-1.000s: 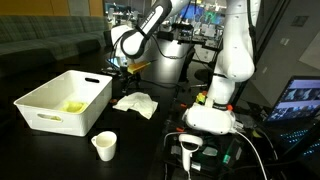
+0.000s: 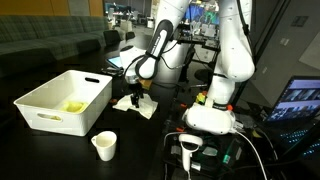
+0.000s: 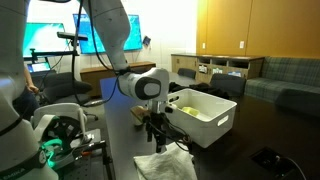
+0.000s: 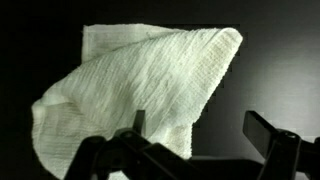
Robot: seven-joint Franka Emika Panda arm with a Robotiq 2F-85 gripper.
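A white cloth lies loosely folded on the dark table. In the wrist view the cloth fills the left and middle, with bare table to its right. My gripper points down just over the cloth, its fingers apart. One finger overlaps the cloth in the wrist view; the other is over dark table to the right. Exterior view 2 shows the gripper low over the cloth. Nothing is held; whether the fingertips touch the cloth is hard to tell.
A white open box with something yellow inside stands beside the cloth. A white mug sits near the front table edge. Between mug and cloth the table is bare.
The arm has come down, bringing my gripper from above to low over the cloth. The cloth, box and mug look unmoved.
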